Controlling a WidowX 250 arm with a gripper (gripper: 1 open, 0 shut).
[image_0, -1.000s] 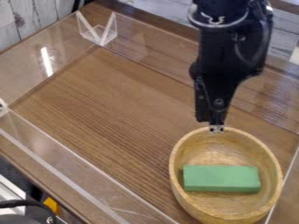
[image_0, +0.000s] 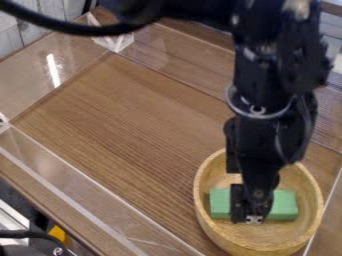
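Note:
A round wooden bowl (image_0: 221, 235) sits at the lower right of the camera view with a green block (image_0: 278, 206) lying inside it. My black gripper (image_0: 251, 205) reaches down from the top into the bowl, its fingertips over the middle of the block and hiding part of it. The gripper is open; whether the fingers touch the block is hard to tell.
The wooden tabletop (image_0: 107, 130) is clear to the left of the bowl. Clear edging runs along its left side, and dark cables cross the upper left and lower left corners of the view.
My gripper has come down from above the bowl to the green block, now covering part of it. The bowl and block appear in the same place.

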